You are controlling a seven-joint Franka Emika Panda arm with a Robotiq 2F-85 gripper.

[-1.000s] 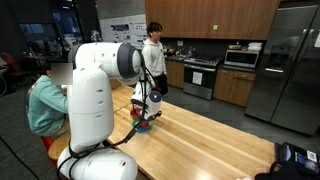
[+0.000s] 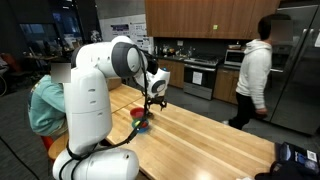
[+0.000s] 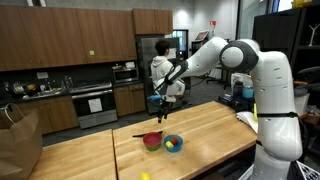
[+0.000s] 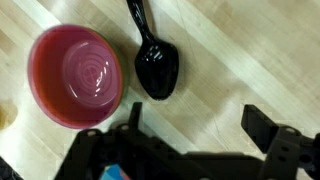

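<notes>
My gripper stands open above the wooden table, its black fingers wide apart with nothing between them. A black spoon point(image 4: 157, 66) lies on the table ahead of the fingers in the wrist view, bowl end toward me. Left of it is an empty pink-red bowl point(image 4: 88, 75); in exterior view 2 this bowl point(image 3: 153, 142) is beside a blue bowl point(image 3: 174, 144) with colourful items inside. Only a blue sliver of that second bowl point(image 4: 113, 172) shows below the gripper. In exterior view 2 the gripper point(image 3: 170, 103) hangs above and behind both bowls.
A small yellow object point(image 3: 145, 176) sits near the table's near edge. Most of the tabletop point(image 2: 205, 140) to the right in exterior view 1 is clear. A person point(image 2: 254, 75) stands beyond the table, and another seated person point(image 2: 47, 108) is at the left.
The gripper has risen from lower down near the bowls. The standing person has walked to the right across exterior view 1.
</notes>
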